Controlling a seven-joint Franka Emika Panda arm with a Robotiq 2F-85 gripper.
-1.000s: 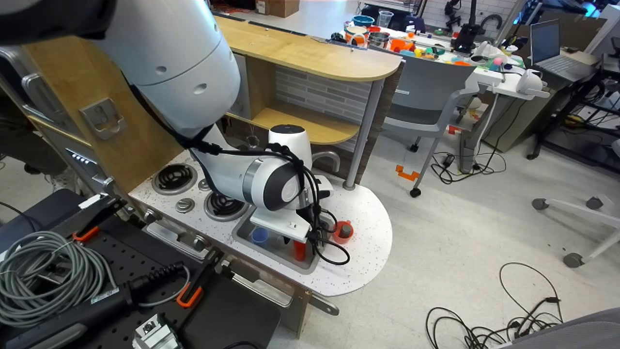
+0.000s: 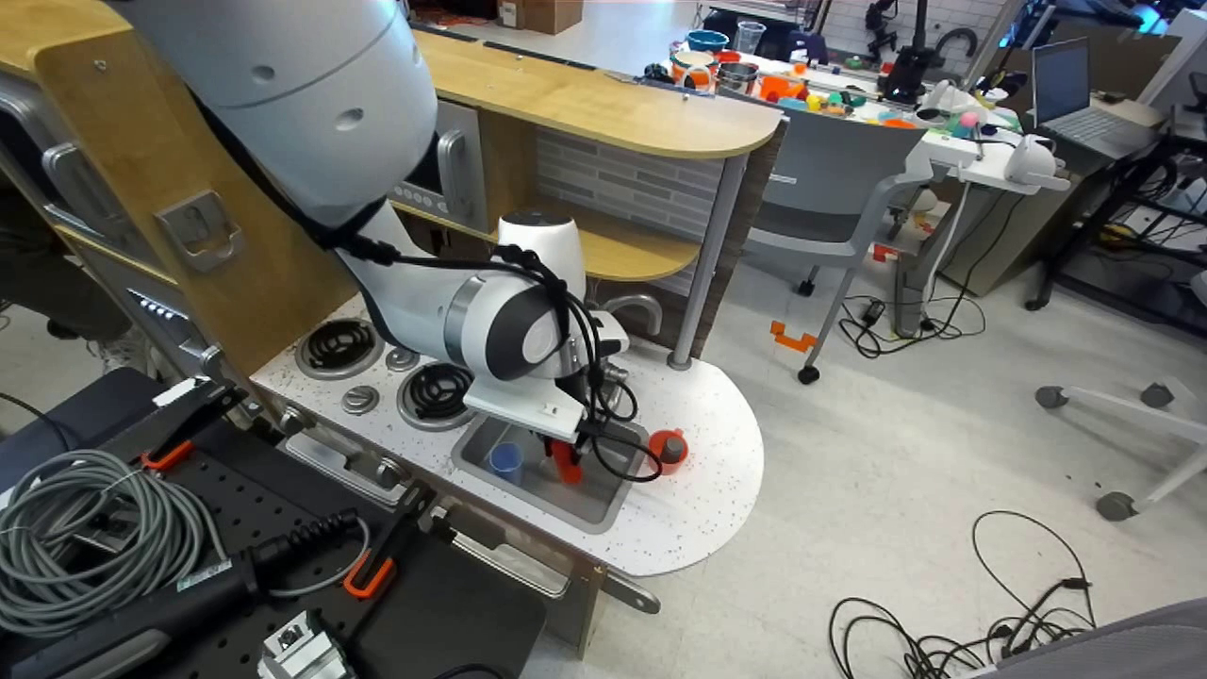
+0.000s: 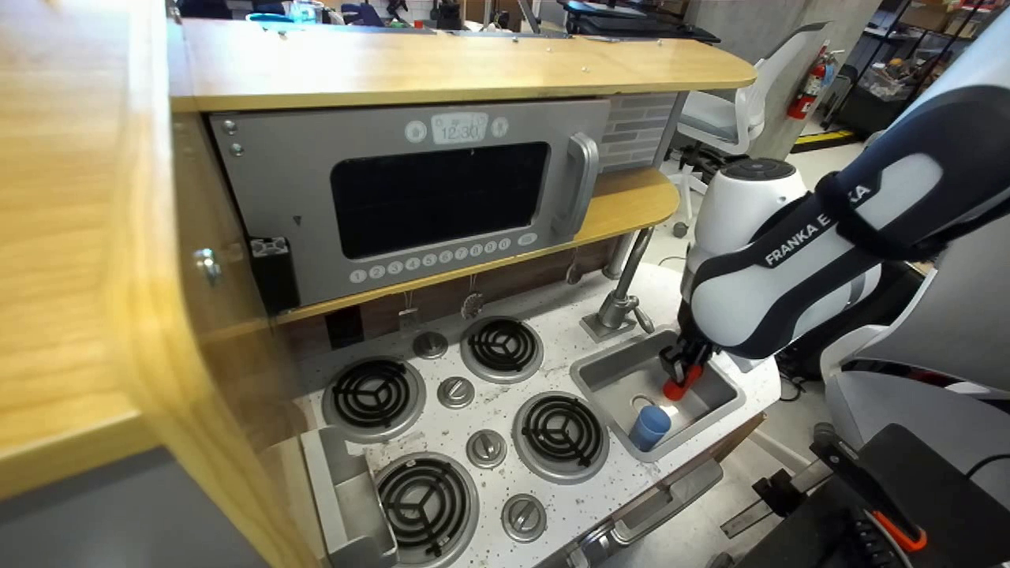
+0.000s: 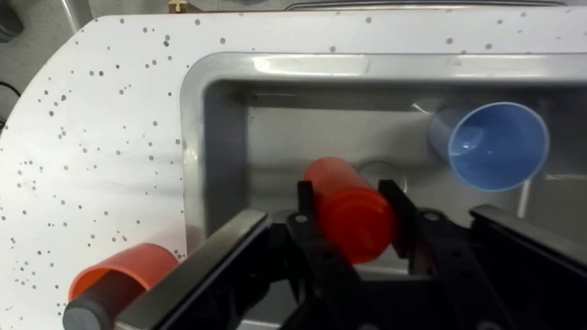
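In the wrist view, my gripper is shut on a red cylindrical object, with one dark finger on each side of it. The object hangs over the grey sink; whether it touches the bottom I cannot tell. A blue cup stands in the same basin, apart from my fingers. On the white counter beside the sink lies an orange-red cup with a dark grey cylinder in its mouth. In exterior view 2 the red object shows just below my fingers.
Stove burners and knobs lie on the stove side of the sink. A faucet rises behind the basin, and a wooden shelf overhangs the back. The counter's rounded end is mostly bare.
The arm has risen and shifted left in exterior view 1, carrying the red object up and left with it. The blue cup and the orange-red cup have stayed where they were.
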